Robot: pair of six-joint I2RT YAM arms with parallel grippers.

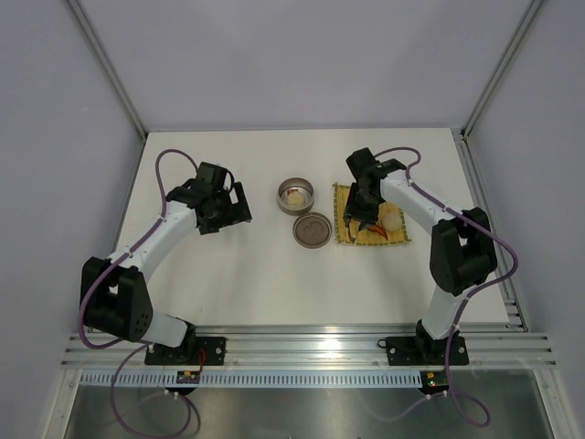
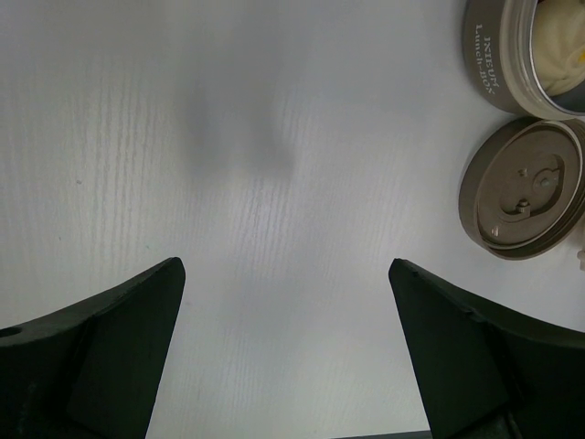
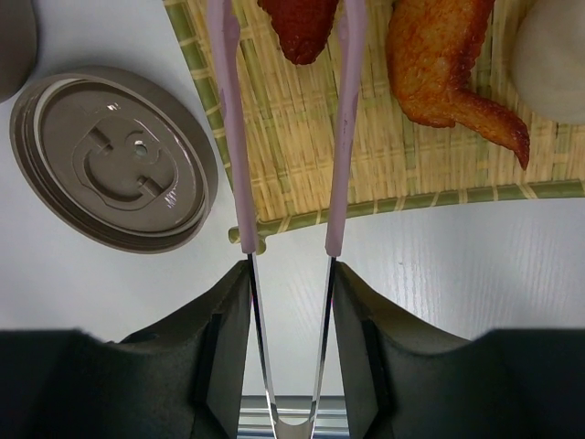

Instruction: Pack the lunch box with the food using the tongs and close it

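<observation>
The open lunch box holds pale food at the centre, its lid beside it. My right gripper is shut on tongs with pink tips, over the bamboo mat. Between or just beyond the tong tips is a reddish piece of food; whether it is gripped is unclear. A chicken wing and a pale round item lie to the right on the mat. My left gripper hangs open over bare table, left of the box.
The table is clear at front, back and around the left arm. The metal rail runs along the front edge.
</observation>
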